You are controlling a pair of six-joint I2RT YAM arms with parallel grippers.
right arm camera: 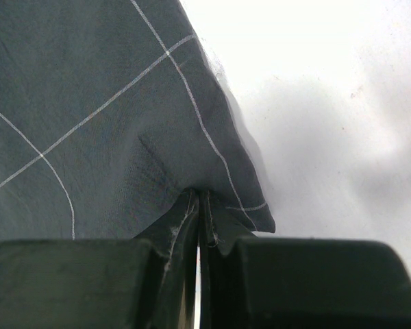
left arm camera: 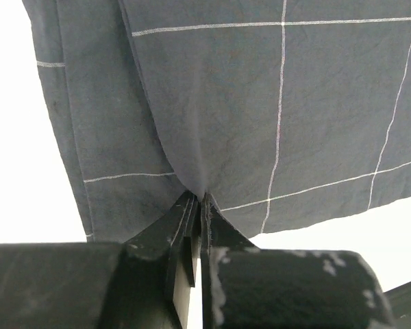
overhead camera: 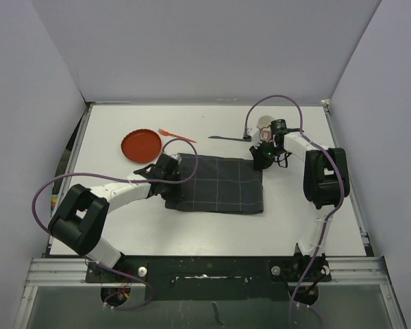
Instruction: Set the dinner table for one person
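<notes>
A dark grey placemat with white grid lines point(overhead camera: 219, 185) lies on the white table, its left side doubled over. My left gripper point(overhead camera: 177, 193) is shut at that left side, fingertips point(left arm camera: 186, 223) pressed into the cloth's fold. My right gripper point(overhead camera: 259, 162) is shut at the upper right corner, where the cloth puckers round its tips point(right arm camera: 185, 212); whether cloth is between the fingers is hard to tell.
A red plate point(overhead camera: 141, 146) sits at the upper left. An orange utensil point(overhead camera: 175, 136) and a dark knife point(overhead camera: 225, 138) lie behind the cloth. A pale cup point(overhead camera: 264, 122) stands partly behind the right arm. The front table is clear.
</notes>
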